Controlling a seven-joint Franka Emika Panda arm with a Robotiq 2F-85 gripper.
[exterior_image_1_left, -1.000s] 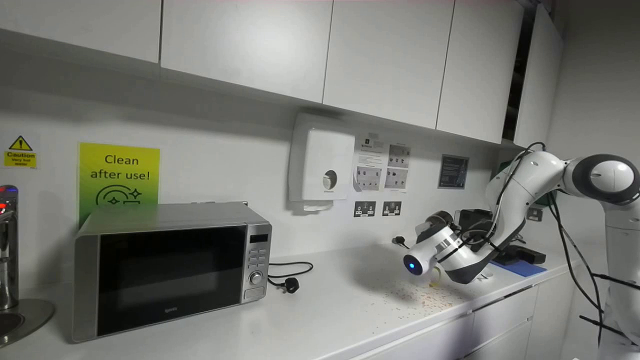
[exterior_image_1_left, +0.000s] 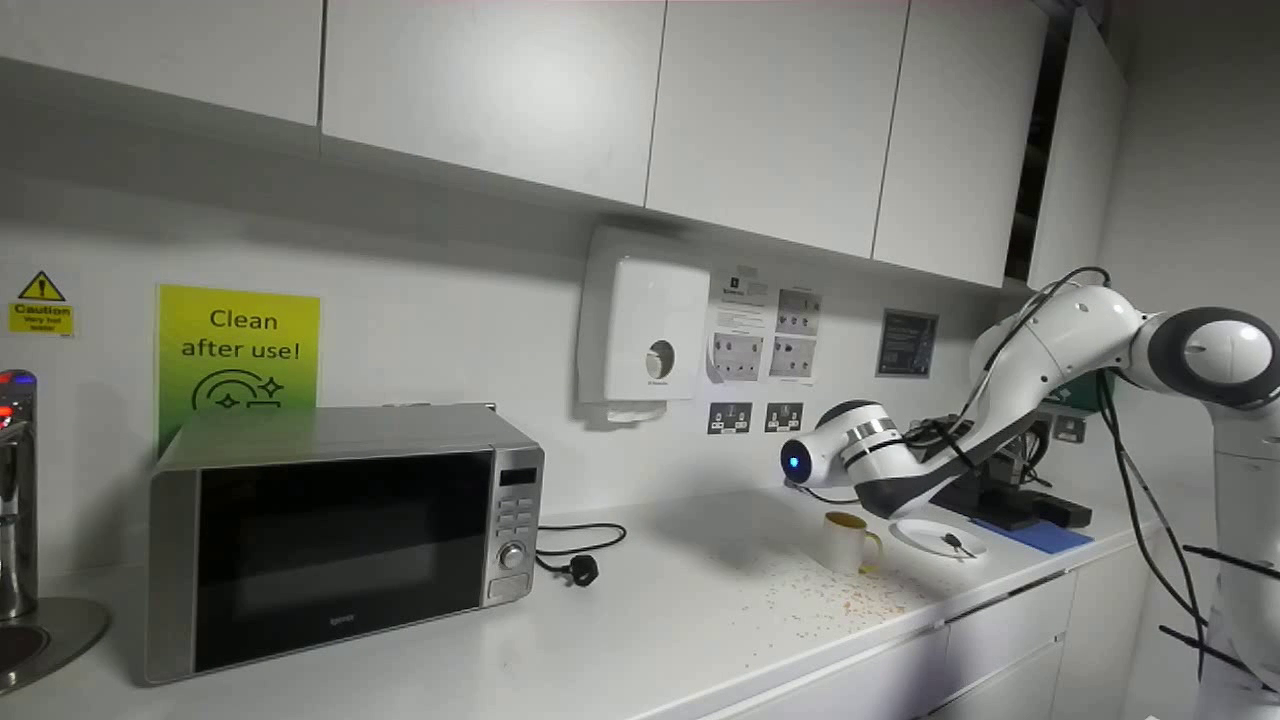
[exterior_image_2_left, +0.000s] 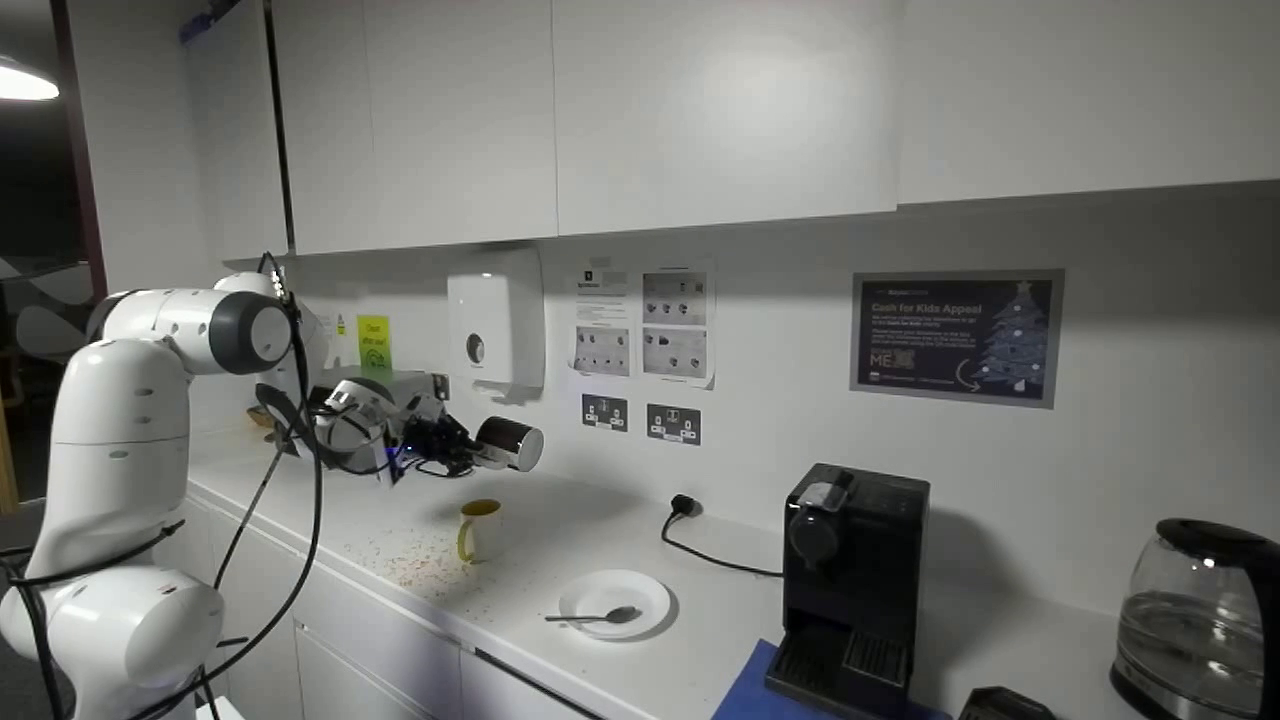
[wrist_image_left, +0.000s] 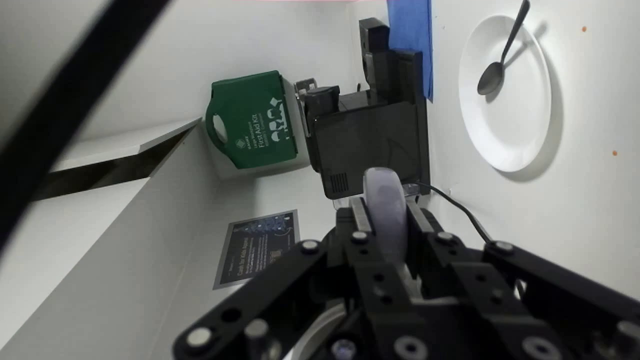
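In the wrist view my gripper is shut on a pale, rounded piece (wrist_image_left: 385, 201) that looks like a handle. A curved white rim shows low behind the fingers. From exterior view 2, a dark cylinder with a light flat end (exterior_image_2_left: 512, 443) lies sideways in the air at my gripper (exterior_image_2_left: 473, 450), probably the same object. It is above the counter, up and behind the mug. A white mug with a yellow inside and handle (exterior_image_2_left: 481, 535) stands upright on the counter. Its neighbour is a white plate (exterior_image_2_left: 654, 600) bearing a dark spoon (exterior_image_2_left: 620, 614).
Small crumbs (exterior_image_1_left: 840, 598) are scattered around the mug's front. A coffee machine (exterior_image_2_left: 854, 576) on a blue mat (exterior_image_2_left: 746, 686) and a glass kettle (exterior_image_2_left: 1182, 618) stand farther along. The microwave (exterior_image_1_left: 348, 540) occupies the other end, with a black cable and plug on the counter (exterior_image_1_left: 648, 600) between it and the crumbs.
My arm has risen and shifted left toward the wall in exterior view 1. The mug and plate, mostly covered by the arm before, are now in plain sight there.
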